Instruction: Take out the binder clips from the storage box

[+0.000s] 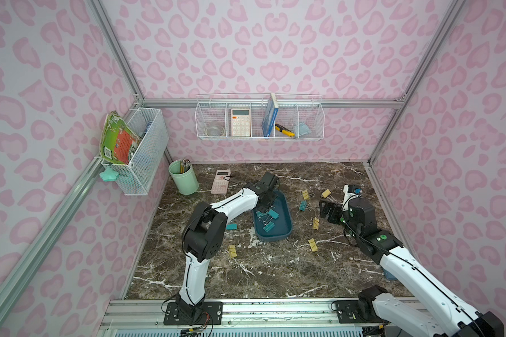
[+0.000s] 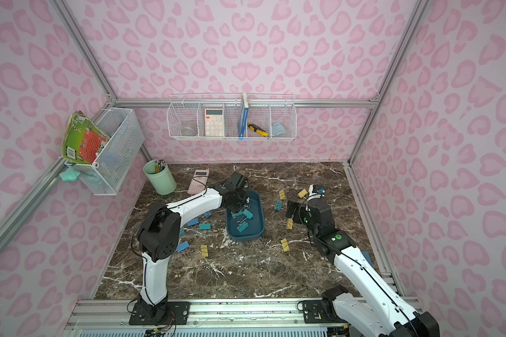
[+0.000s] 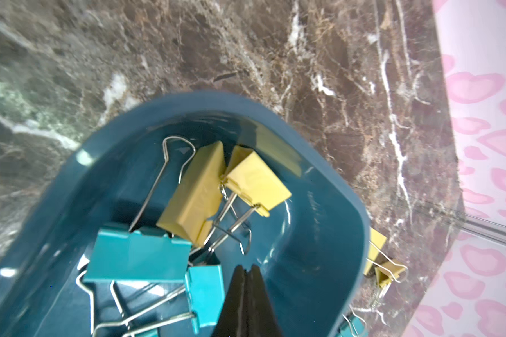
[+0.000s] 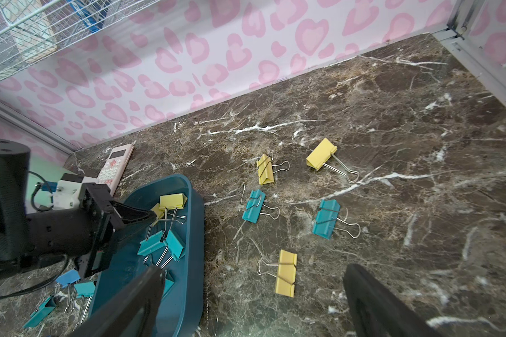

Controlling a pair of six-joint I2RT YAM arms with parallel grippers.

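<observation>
The dark blue storage box stands mid-table with several binder clips in it. In the left wrist view, two yellow clips lie at one end of the box, with teal clips beside them. My left gripper is over the box, its fingertips together and nothing visible between them, close to a teal clip. My right gripper is held open and empty over the table to the right of the box. Near it on the table lie a yellow clip and teal clips.
Blue clips and a yellow clip lie left of the box. A green pen cup and a pink calculator stand at the back left. Wire baskets hang on the walls. The front of the table is clear.
</observation>
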